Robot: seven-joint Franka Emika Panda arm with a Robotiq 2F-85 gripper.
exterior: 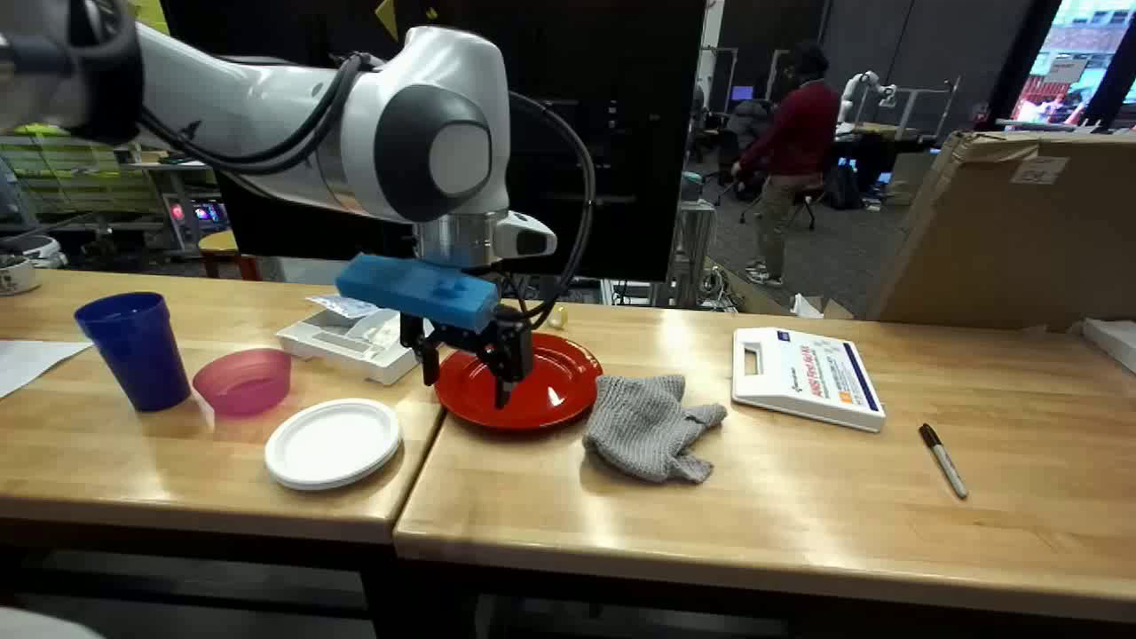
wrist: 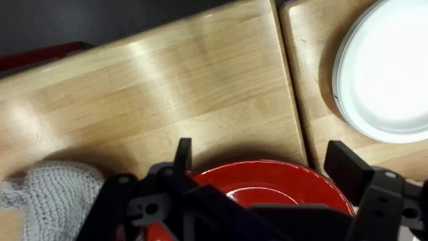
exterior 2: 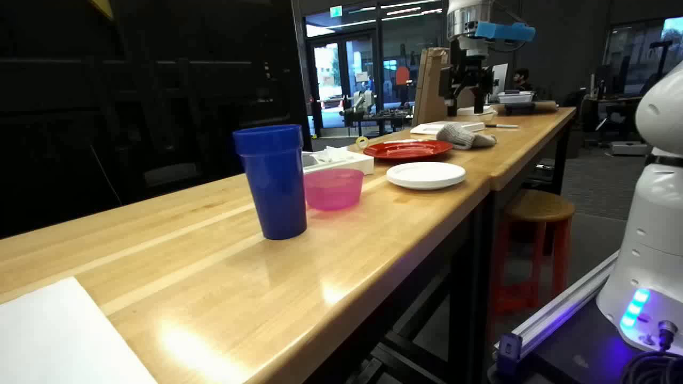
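Observation:
My gripper is open, its two black fingers spread wide with nothing between them. It hangs above the red plate [wrist: 277, 180], whose near rim shows between and below the fingers in the wrist view. A grey knitted cloth [exterior: 644, 428] lies crumpled just right of that plate in exterior view 1. White plates [exterior: 332, 443] sit to the left, by the seam between the two tables. Farther left are a pink translucent bowl [exterior: 245, 382] and a tall blue cup [exterior: 137, 351], upright. In exterior view 2 my gripper [exterior 2: 465, 109] appears high over the far tabletop.
Behind the white plates stands an open white box [exterior: 357, 339]. On the right lie a white first aid case [exterior: 806, 377] and a marker [exterior: 943, 461], with a large cardboard box [exterior: 1001, 245] behind. The front right tabletop is clear.

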